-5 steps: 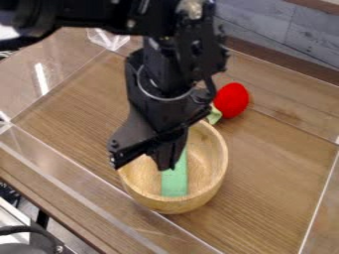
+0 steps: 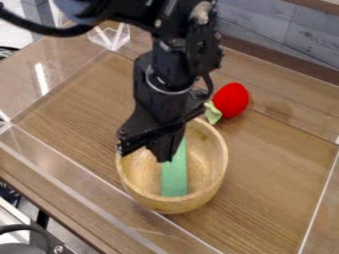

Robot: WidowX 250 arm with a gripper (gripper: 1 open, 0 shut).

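Note:
A black robot arm with my gripper [image 2: 161,149] comes down from the top centre over a light wooden bowl [image 2: 205,181] near the front middle of the table. The fingertips are over the bowl's back left part. A green oblong object [image 2: 173,177] lies in the bowl, just below and right of the fingers. Whether the fingers are open or shut is hard to make out in this dark view.
A red object [image 2: 231,97] with some green beside it [image 2: 211,113] lies behind the bowl to the right. The wooden table [image 2: 279,169] is clear at the right and left. A wall runs along the back right.
The gripper is now higher and further back than about a second ago, showing more of the green object.

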